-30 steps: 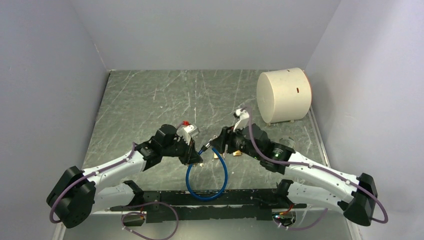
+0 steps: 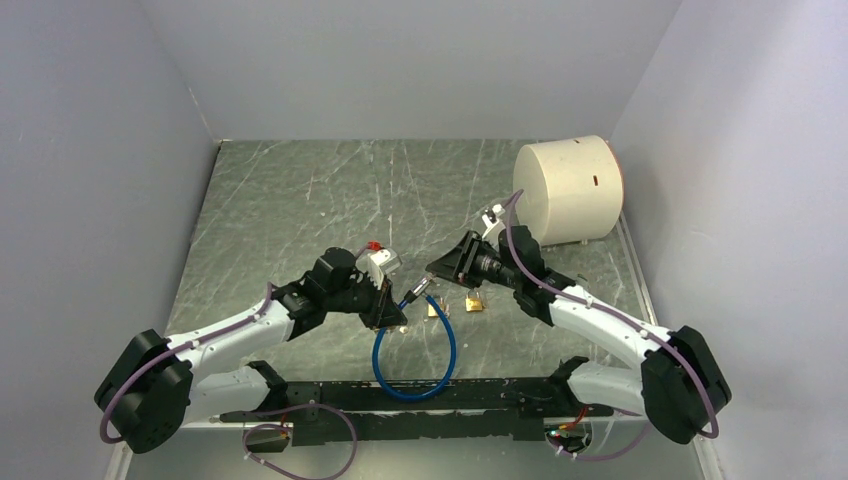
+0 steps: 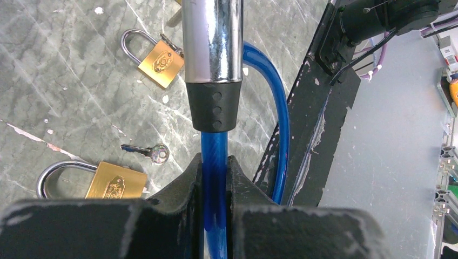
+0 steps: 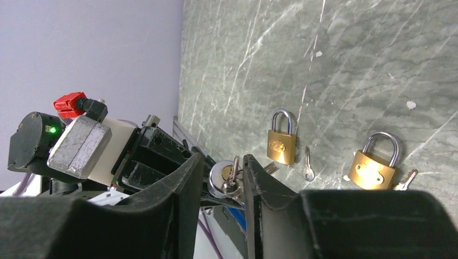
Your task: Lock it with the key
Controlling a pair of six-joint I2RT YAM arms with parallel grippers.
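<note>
My left gripper is shut on the blue cable [image 3: 214,151] of the bike lock, just below its black collar. The lock's silver cylinder [image 3: 213,43] points away from those fingers, and in the top view it slants up toward the right arm. At the cylinder's end face [image 4: 217,178], a key [image 4: 234,172] with more metal hanging by it shows in the gap of my right gripper. Those right fingers stand part open around the key; whether either pad touches it cannot be told.
Three brass padlocks, among them an upright-looking one [image 4: 281,145] and another [image 4: 372,170] with a key beside it, lie on the grey marbled table [image 2: 300,220]. A loose key [image 4: 308,164] lies between them. A white cylinder [image 2: 570,190] stands at the back right. The table's left is clear.
The right arm has swung, its gripper turning to point more sideways at the lock's end. The left gripper and cable have barely moved.
</note>
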